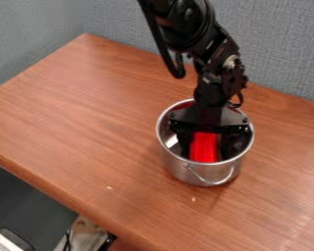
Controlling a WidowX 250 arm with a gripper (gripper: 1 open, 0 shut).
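Observation:
A metal pot (192, 171) with a wire handle stands on the wooden table (81, 118), right of centre. My black gripper (207, 139) reaches down into it from above. A red object (204, 148) shows inside the pot between the fingers. Whether the fingers press on it is not clear, and the pot's floor is mostly hidden.
Bare tabletop fills the left and right of the view. A grey padded wall (271, 59) runs along the back. The table's edge drops off at the lower left, where cables and a white item lie below.

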